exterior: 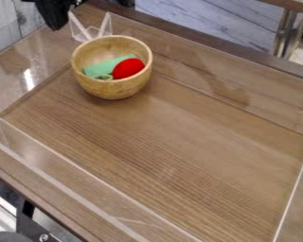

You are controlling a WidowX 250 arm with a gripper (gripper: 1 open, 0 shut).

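My dark gripper (53, 19) is at the top left edge of the view, partly out of frame and above the wooden table, apart from the bowl; its fingers are too small and dark to tell how they stand. A round wooden bowl (110, 87) sits on the table, holding a green item (101, 70) and a red round item (129, 68).
The wooden table (180, 161) is clear to the right and front. A pale wire-like object (91, 28) stands behind the bowl. A white ledge (261, 8) runs along the top right.
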